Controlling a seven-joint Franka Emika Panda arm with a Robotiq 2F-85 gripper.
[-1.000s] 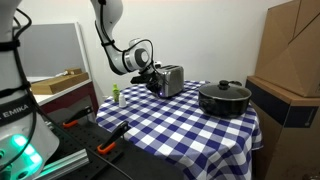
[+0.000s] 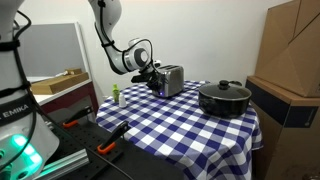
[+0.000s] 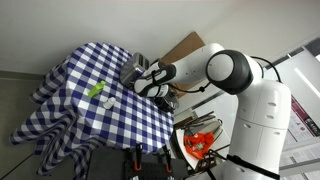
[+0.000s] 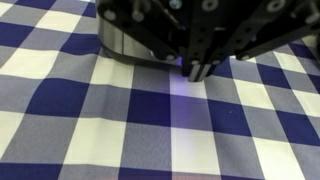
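A silver toaster (image 2: pixel 172 80) stands on the blue checked tablecloth, towards the back. My gripper (image 2: pixel 157 91) is low at the toaster's near end; in the wrist view its fingertips (image 4: pixel 195 74) are together with nothing showing between them. The toaster's metal base (image 4: pixel 125 45) is close beside the gripper there, partly covered by it. From the other side, the toaster (image 3: pixel 130 69) is seen next to the arm's wrist. Whether the fingers touch the toaster cannot be made out.
A black lidded pot (image 2: pixel 224 99) stands right of the toaster. A green object (image 2: pixel 115 92) and a small white one (image 2: pixel 122 100) are to the left on the cloth. Much of the front of the tablecloth (image 2: pixel 190 135) is clear.
The gripper has shifted very slightly at the toaster's near end. The toaster, pot and small objects look unmoved.
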